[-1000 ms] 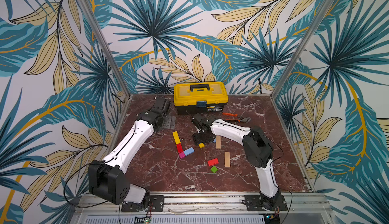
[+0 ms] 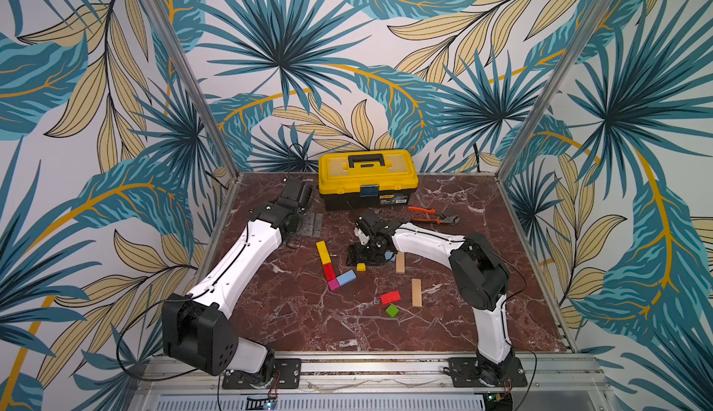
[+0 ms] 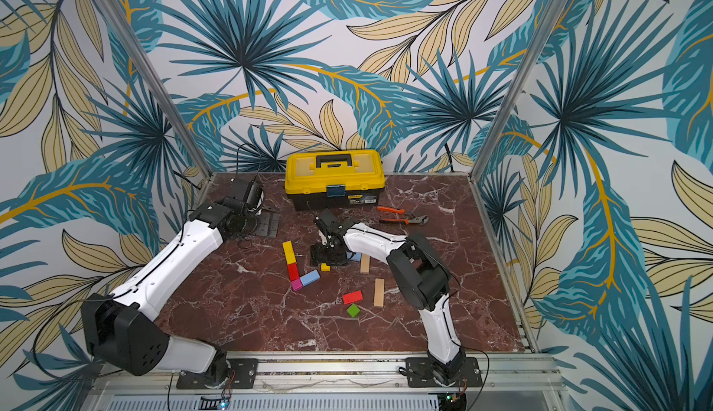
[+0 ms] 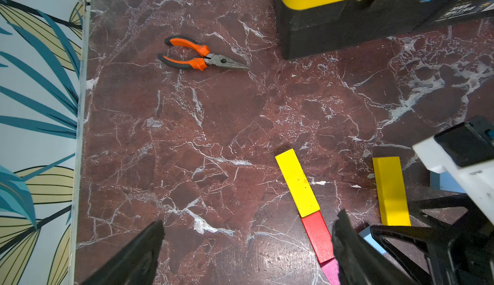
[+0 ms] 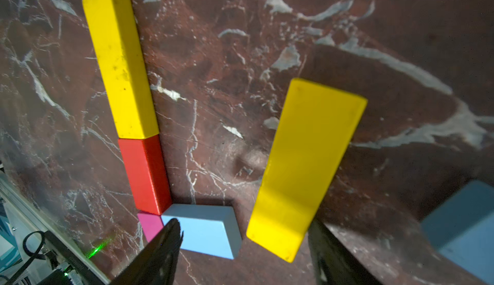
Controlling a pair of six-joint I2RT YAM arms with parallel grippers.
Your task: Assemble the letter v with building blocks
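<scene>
A row of a yellow block (image 5: pixel 121 63) and a red block (image 5: pixel 145 174) runs down to a pink block (image 5: pixel 150 225) at the corner. From there a light blue block (image 5: pixel 203 228) branches off at an angle, its far end free. A second yellow block (image 5: pixel 306 166) lies just beyond that end, its near end between the parted fingers of my right gripper; a gap shows on the blue-block side. Whether it rests fully on the table is unclear. Over the table's left side, my left gripper is open and empty.
Another blue block (image 5: pixel 465 228) lies right of the second yellow one. Two wooden blocks (image 2: pixel 416 292), a red block (image 2: pixel 390 297) and a green block (image 2: pixel 392 310) lie nearer the front. A yellow toolbox (image 2: pixel 367 177) and pliers (image 2: pixel 434 216) occupy the back.
My right gripper and the second yellow block have shifted slightly left, closer to the row. The left arm looks still.
</scene>
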